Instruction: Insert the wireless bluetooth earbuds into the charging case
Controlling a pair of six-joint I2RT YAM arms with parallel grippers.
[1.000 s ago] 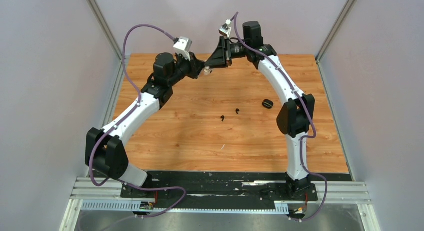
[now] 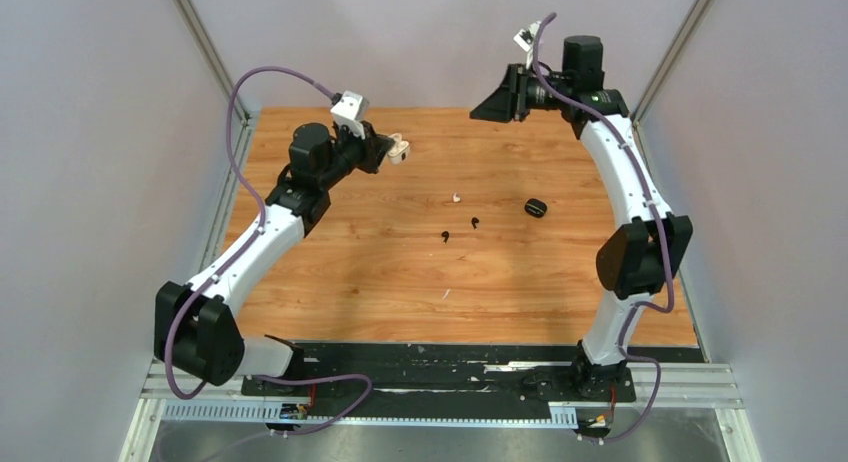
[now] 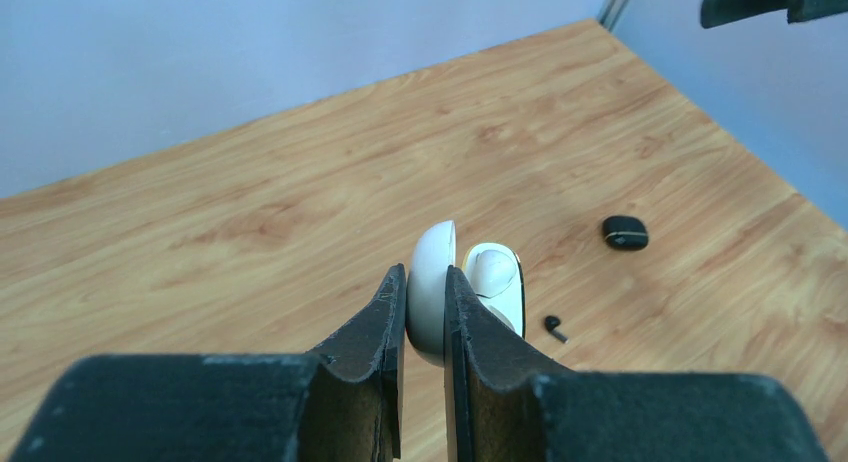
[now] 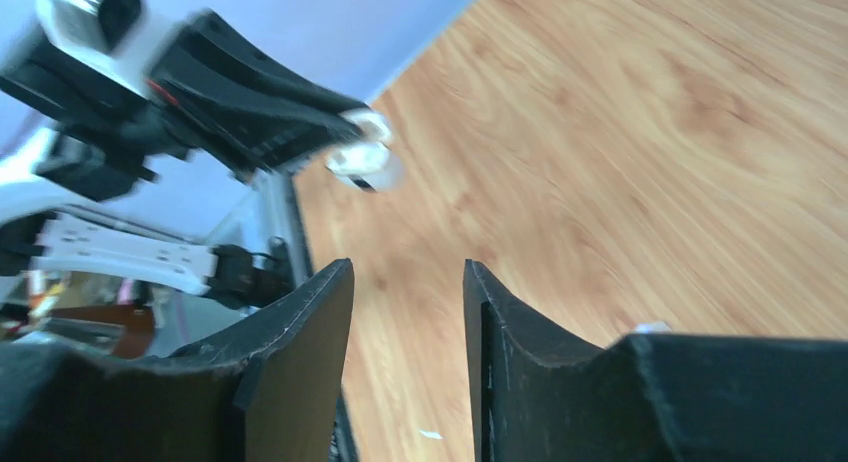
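My left gripper is shut on a white charging case [image 2: 398, 150], held above the table; in the left wrist view it shows a rounded white piece and a second white part [image 3: 495, 287] beside it. My right gripper stands open at the back right, apart from the case, with nothing between its fingers. A small white earbud [image 2: 456, 198] lies on the table centre. Two small black earbuds [image 2: 445, 236] lie nearby, and a black case [image 2: 535, 208] lies to their right.
The wooden table [image 2: 330, 282] is mostly clear. A thin white scrap [image 2: 445, 294] lies toward the front. Walls stand at the back and both sides.
Both grippers have drawn apart: the left moved left with the case, the right moved right. A white earbud now shows on the table centre.
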